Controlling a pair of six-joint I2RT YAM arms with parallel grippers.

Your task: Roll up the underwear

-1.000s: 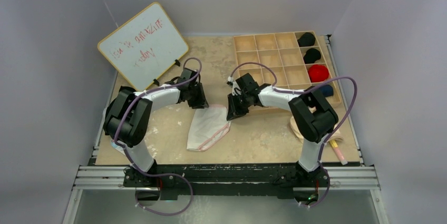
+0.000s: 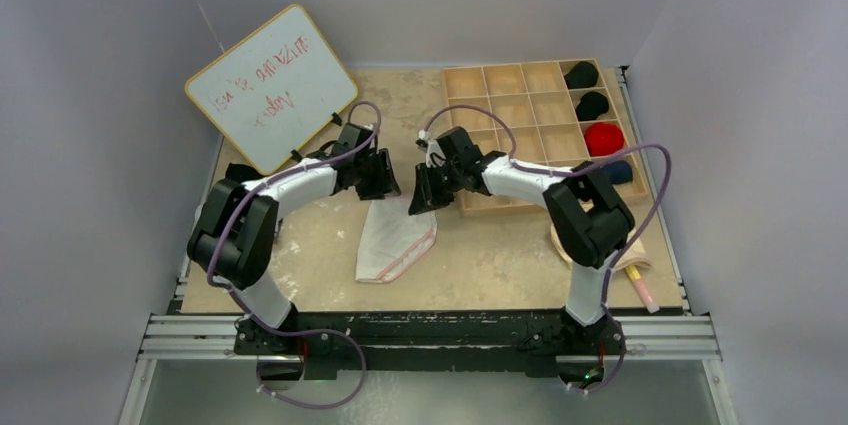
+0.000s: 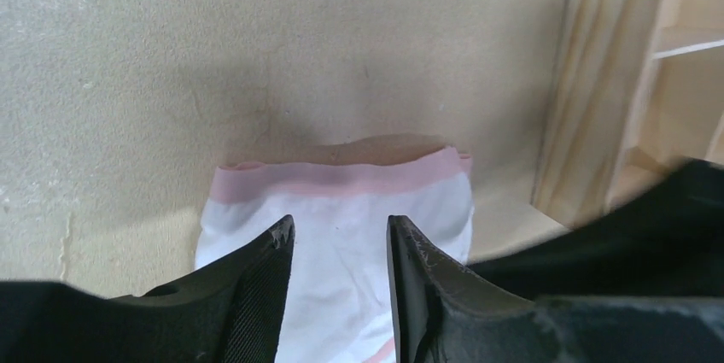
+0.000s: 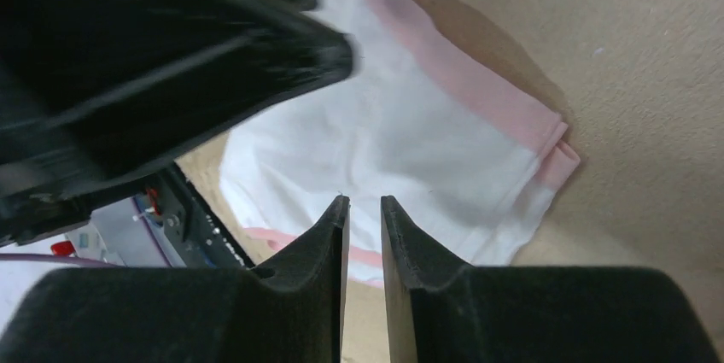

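Note:
The underwear (image 2: 394,243), white with pink bands, lies on the table between the arms, its pink far band (image 3: 333,177) slightly creased. My left gripper (image 2: 383,183) hovers over its far end, fingertips parted (image 3: 340,225), nothing visible held between them. My right gripper (image 2: 425,195) is over the far right corner, fingertips slightly apart (image 4: 364,203), with the fabric seen below them. Dark parts of the other gripper intrude into both wrist views, blurred.
A wooden compartment box (image 2: 505,80) with dark and red items stands at the back right, close to my right gripper. A whiteboard (image 2: 270,85) is at the back left. A beige object (image 2: 565,245) lies at the right. The front middle table is clear.
My right gripper has moved left and slightly toward the back, closer to the left one. The left gripper has shifted slightly back. The underwear's far edge has moved slightly.

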